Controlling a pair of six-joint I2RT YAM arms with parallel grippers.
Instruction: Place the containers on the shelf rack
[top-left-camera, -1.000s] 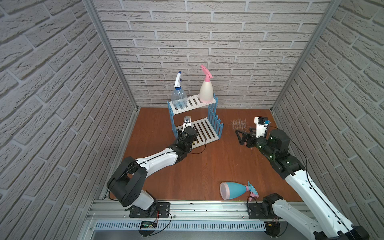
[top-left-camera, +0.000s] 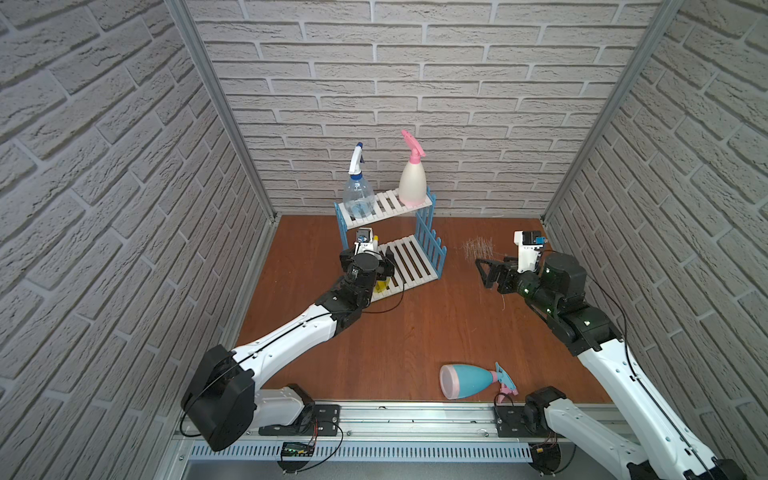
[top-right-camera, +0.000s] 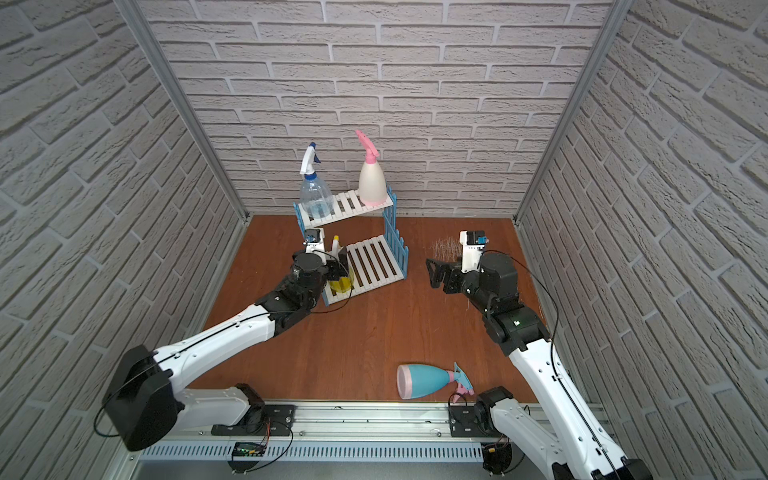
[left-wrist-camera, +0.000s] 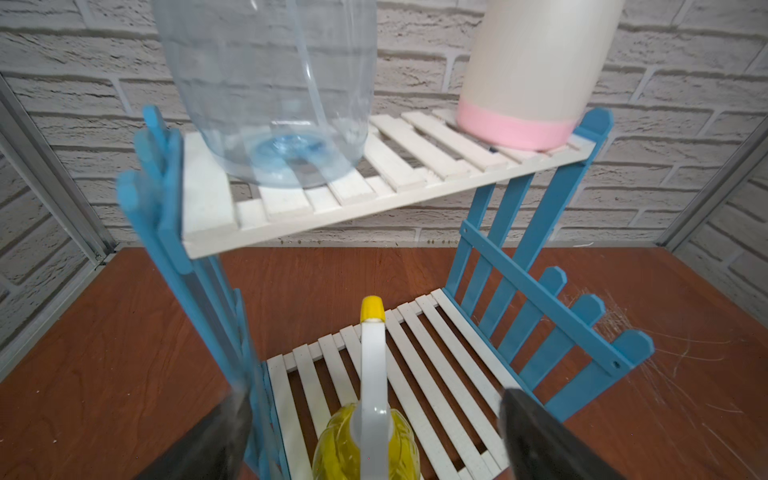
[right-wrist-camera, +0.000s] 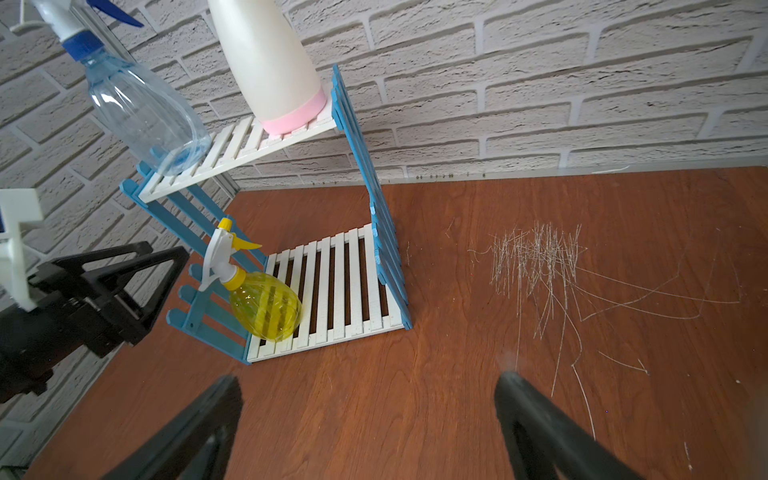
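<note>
The shelf (right-wrist-camera: 360, 316) is a two-tier rack with white slats and blue sides. On its lower tier, at the left, stands a spray bottle with yellow liquid (right-wrist-camera: 266, 305). A clear bottle (top-left-camera: 357, 196) and a cream bottle with a pink sprayer (top-left-camera: 413, 182) stand on the top tier. My left gripper is open in front of the yellow bottle, its blurred fingers to either side and apart from it. Right of the shelf, my right gripper hangs open over the table with nothing between its fingers. A blue bottle with a pink base (top-left-camera: 472, 381) lies on its side near the front edge.
Thin loose strands (right-wrist-camera: 536, 260) lie on the wooden table right of the shelf. Bare tabletop (top-left-camera: 432, 328) spreads between the shelf and the lying bottle. Brick walls (top-left-camera: 384, 88) enclose the back and sides.
My left gripper has drawn back a little to the left and toward the front, uncovering more of the yellow bottle. The right arm has shifted slightly right. The bottles on top and the lying one are unmoved.
</note>
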